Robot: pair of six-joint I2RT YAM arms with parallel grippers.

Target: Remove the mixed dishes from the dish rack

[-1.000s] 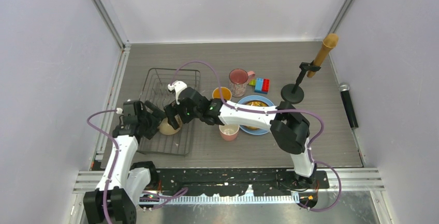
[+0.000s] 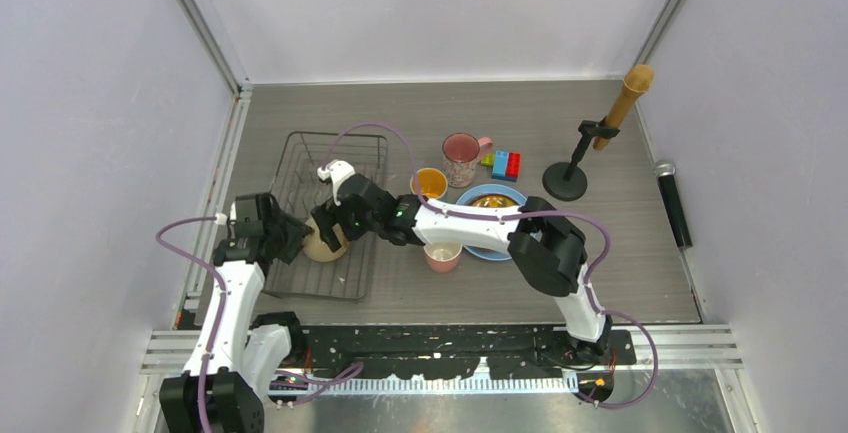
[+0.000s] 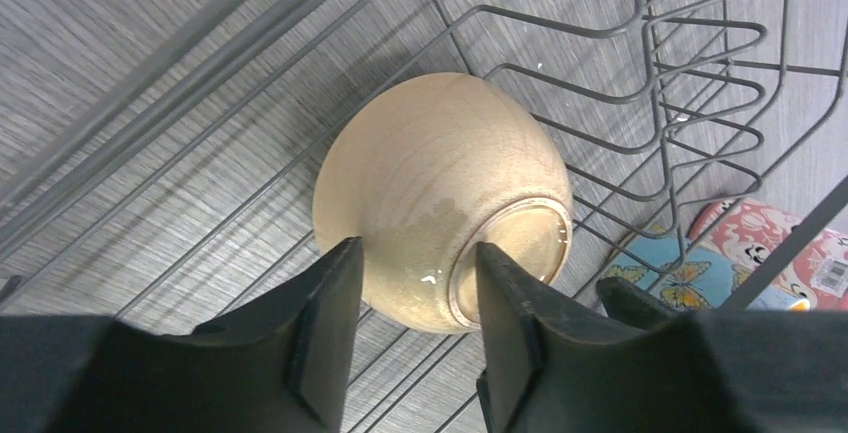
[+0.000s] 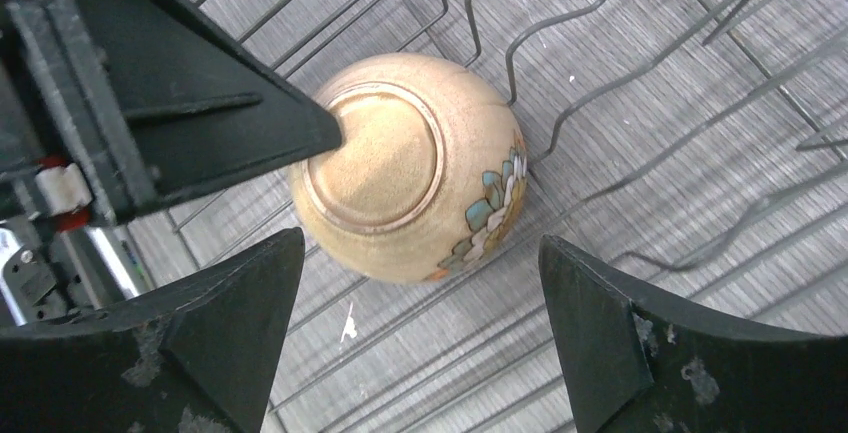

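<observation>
A beige bowl (image 2: pixel 325 248) rests tipped in the wire dish rack (image 2: pixel 355 290), its ringed base showing in both wrist views, with floral decoration visible in the right wrist view (image 4: pixel 410 163). My left gripper is part open at the bowl; whether its fingertips touch it is unclear. My right gripper stands open above the bowl, fingers either side of it. A dark finger, apparently the left gripper's, reaches onto the bowl's base in the right wrist view.
Right of the rack stand a pink mug (image 2: pixel 462 158), a yellow cup (image 2: pixel 429 180), a pink cup (image 2: pixel 442 263), a blue plate (image 2: pixel 490 255), toy blocks (image 2: pixel 505 165) and a black stand (image 2: pixel 565 182). The back of the table has free room.
My right arm has shifted slightly left over the rack since one second ago. My left gripper has moved slightly at the bowl. The bowl looks much the same.
</observation>
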